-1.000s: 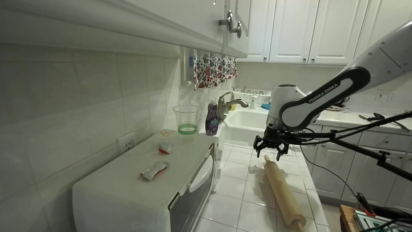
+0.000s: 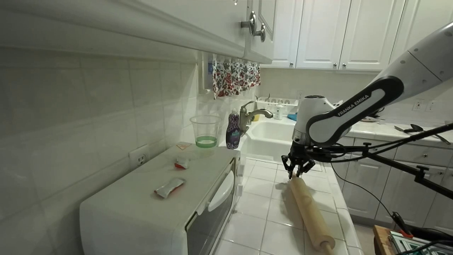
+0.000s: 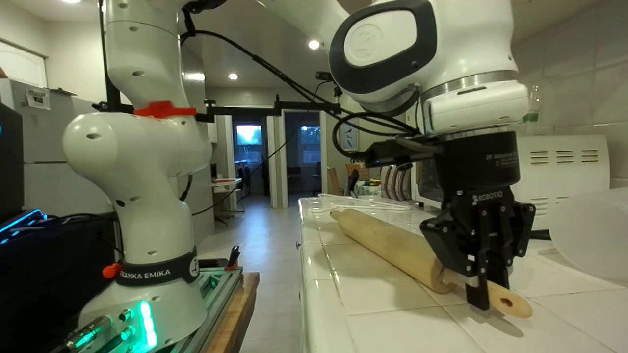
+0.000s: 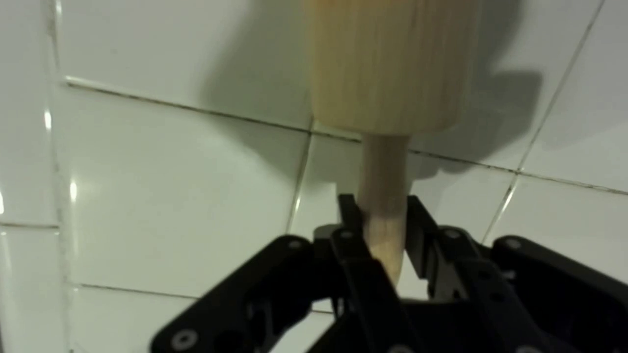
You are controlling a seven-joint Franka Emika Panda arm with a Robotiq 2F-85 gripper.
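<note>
A pale wooden rolling pin (image 2: 312, 212) lies lengthwise on the white tiled counter (image 2: 250, 204), its barrel also showing in exterior view 2 (image 3: 391, 244). My black gripper (image 3: 491, 291) points straight down over the pin's handle at the sink end. In the wrist view the gripper is shut on that handle (image 4: 382, 176), one finger on each side of it, close behind the barrel. The handle's tip sticks out past the fingers in exterior view 2. Counter and pin are very close; whether they touch at the gripped end cannot be told.
A white toaster oven (image 2: 140, 204) stands along the left wall, with two small packets and a clear cup (image 2: 206, 131) on top. Beside the cup is a purple soap bottle (image 2: 233, 129). The sink (image 2: 271, 136) opens beyond the gripper; the counter's edge runs along the pin's right.
My gripper has come down slightly and its fingers have closed from wide apart onto the near-sink handle. The rolling pin lies almost where it was.
</note>
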